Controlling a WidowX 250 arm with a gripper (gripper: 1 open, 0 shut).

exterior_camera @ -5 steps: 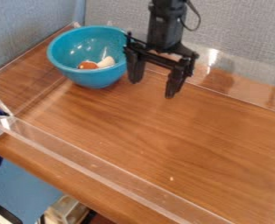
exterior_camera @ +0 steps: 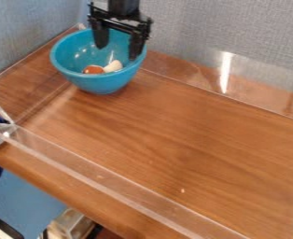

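Observation:
My black gripper point(exterior_camera: 118, 37) is open, low over the blue bowl point(exterior_camera: 99, 79) at the back left, with its fingers above the rim. An orange round item point(exterior_camera: 93, 70) and a pale one point(exterior_camera: 113, 66) lie in the bowl below it. I cannot tell whether the fingers touch either item.
The wooden table point(exterior_camera: 187, 149) is clear to the right and in front. Clear low walls edge it, and grey walls stand behind and at the left. Dark blue objects and other items sit off the table at the lower left.
My gripper has moved left from above the bare table to above the bowl. The bowl and its contents look unmoved.

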